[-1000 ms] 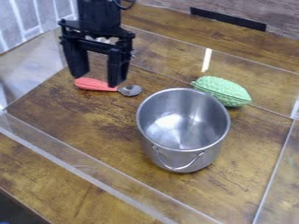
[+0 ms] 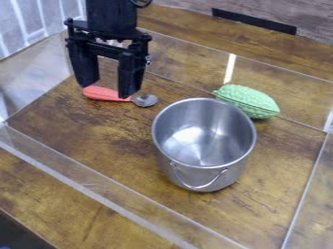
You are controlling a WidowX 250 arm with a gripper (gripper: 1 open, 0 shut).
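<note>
My black gripper point(image 2: 108, 70) hangs at the upper left, its two fingers apart and open, with nothing seen between them. Just below and behind it lies a red utensil point(image 2: 107, 93) with a round metal end point(image 2: 146, 100). A steel pot point(image 2: 203, 156) with a wire handle stands at the centre right, apart from the gripper. Behind the pot, to the right, lies a pale green, textured oblong object point(image 2: 246, 100).
The wooden table point(image 2: 97, 175) is bare at the lower left and front. Clear panels border the workspace at left, front and right. A black strip lies at the back.
The objects look unmoved.
</note>
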